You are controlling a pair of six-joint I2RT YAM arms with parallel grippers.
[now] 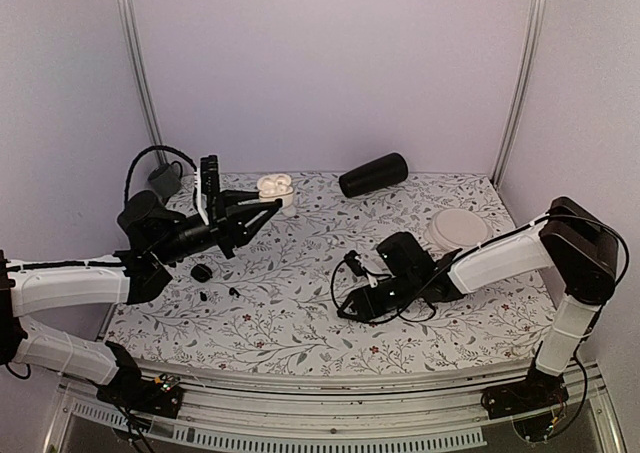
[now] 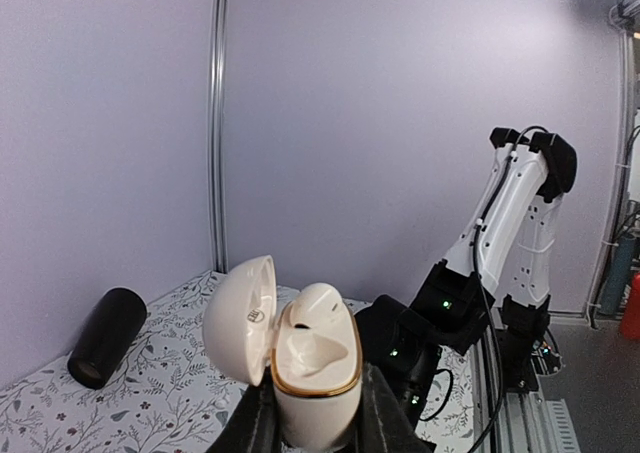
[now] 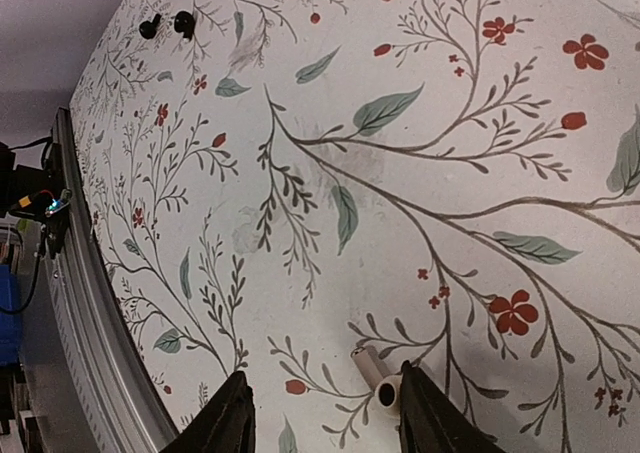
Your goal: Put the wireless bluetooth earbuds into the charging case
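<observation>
The white charging case (image 2: pixel 318 403) is gripped upright by my left gripper (image 1: pixel 272 208), above the table. Its rounded lid (image 2: pixel 240 318) stands open and a gold band runs round its rim; a white earbud sits in one of its hollows. Low over the front of the table, my right gripper (image 1: pixel 352 307) points down, its fingers apart. A white earbud (image 3: pixel 372 365) lies on the cloth between and ahead of those fingers, closer to the right-hand fingertip (image 3: pixel 428 418), which partly covers its end. Nothing is held there.
A black case (image 1: pixel 201 272) and two small black earbuds (image 3: pixel 184 23) lie at the left of the table. At the back are a black cylinder (image 1: pixel 374 175) and a grey cup (image 1: pixel 165 180). A round white box (image 1: pixel 458 228) stands behind the right arm.
</observation>
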